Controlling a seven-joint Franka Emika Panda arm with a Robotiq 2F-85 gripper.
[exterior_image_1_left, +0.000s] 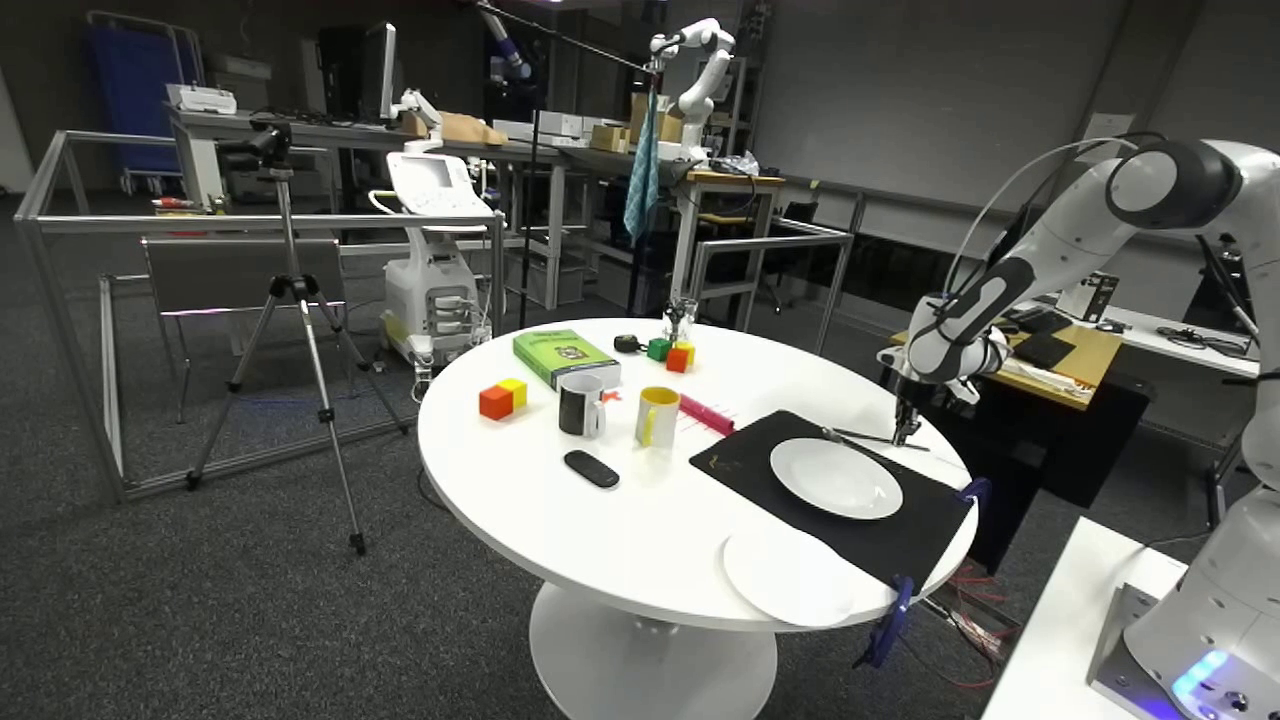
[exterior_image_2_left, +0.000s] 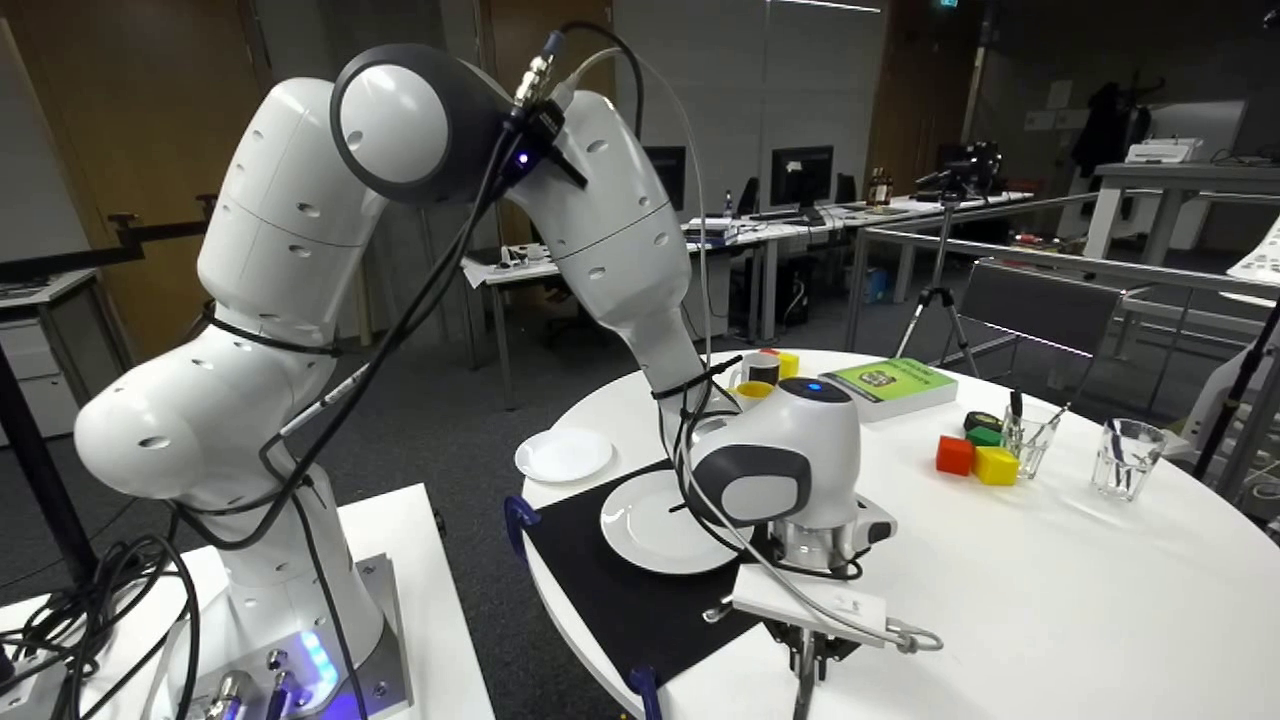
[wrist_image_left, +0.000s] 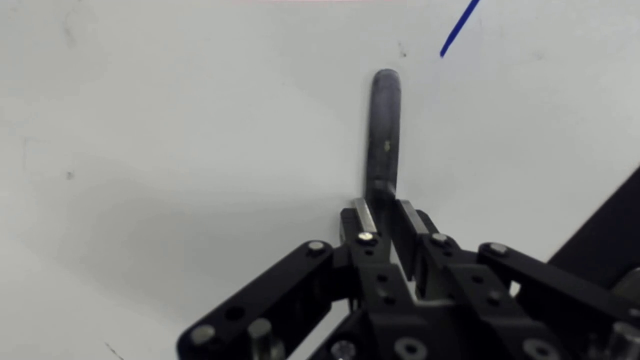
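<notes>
A slim utensil with a dark handle lies between the fingers of my gripper, which is shut on it in the wrist view. The handle points away from the fingers, over the white tabletop. In exterior view 1 my gripper is low at the right side of the round table, and the thin utensil reaches left from it over the white tabletop, beside the far edge of the black mat. Whether it touches the table is unclear. The utensil's working end is too small to identify. In exterior view 2 the gripper is partly hidden under its mount.
A white plate sits on the black mat, held by blue clamps. Another white plate lies near the front edge. Mugs, a green book and colored blocks stand farther left and back.
</notes>
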